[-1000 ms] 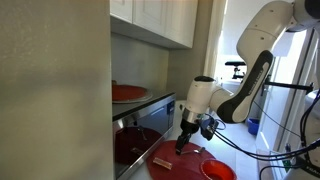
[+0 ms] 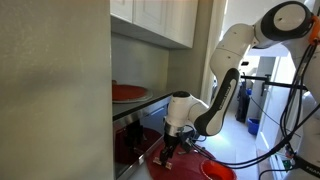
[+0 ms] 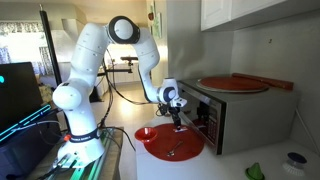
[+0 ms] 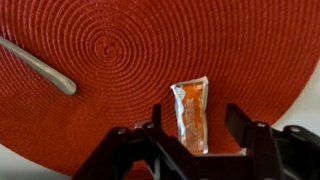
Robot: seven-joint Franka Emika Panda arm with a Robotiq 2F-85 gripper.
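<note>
An orange packet (image 4: 192, 115) with a whitish end lies flat on the round red woven mat (image 4: 120, 95) in the wrist view. Its lower end reaches between the fingers of my gripper, which is part open with a gap on both sides of the packet. In exterior view 1 the gripper (image 2: 167, 154) points down close above the mat and largely covers the packet. Exterior view 2 has the gripper (image 3: 180, 118) over the mat's far side, near the oven.
A metal utensil (image 4: 38, 66) lies on the mat, apart from the packet. Beside the mat is a red bowl (image 3: 147, 134). A toaster oven (image 3: 207, 116) stands close to the gripper, topped by a red mat (image 3: 232, 86). A green object (image 3: 255, 172) sits on the clear white counter.
In exterior view 1 the arm has moved left and down, bringing the gripper over the packet. The packet and the bowl appear to be where they were.
</note>
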